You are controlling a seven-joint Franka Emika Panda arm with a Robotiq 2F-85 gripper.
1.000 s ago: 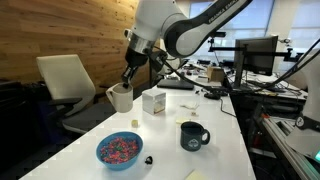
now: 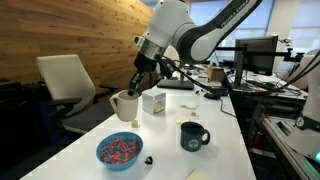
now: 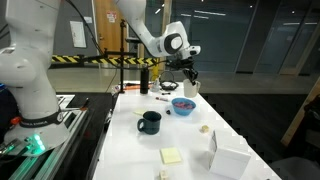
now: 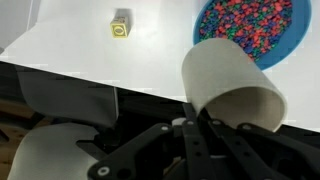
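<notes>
A white cup (image 2: 126, 107) hangs in the air, tilted, with my gripper (image 2: 135, 90) shut on its rim side. Just below it and to the left in exterior view 1 stands a blue bowl (image 2: 104, 150) filled with small red and multicoloured pieces (image 2: 120, 152). From the wrist, the mouth of the cup (image 4: 225, 75) faces the camera and its wall covers part of the blue bowl (image 4: 297, 42). In exterior view 2 the cup (image 3: 191, 87) appears close above the bowl (image 3: 183, 111). The fingertips are partly hidden by the cup.
A dark mug (image 2: 193, 136) stands to the right of the bowl. Behind are a white box (image 2: 153, 102) and a small yellowish block (image 4: 121, 25). A yellow note (image 3: 172, 156) lies on the white table. An office chair (image 2: 68, 85) stands beyond the table edge.
The cup and gripper have come lower and slightly to the right in exterior view 1, and the cup has tilted more. The bowl and mug have stayed put.
</notes>
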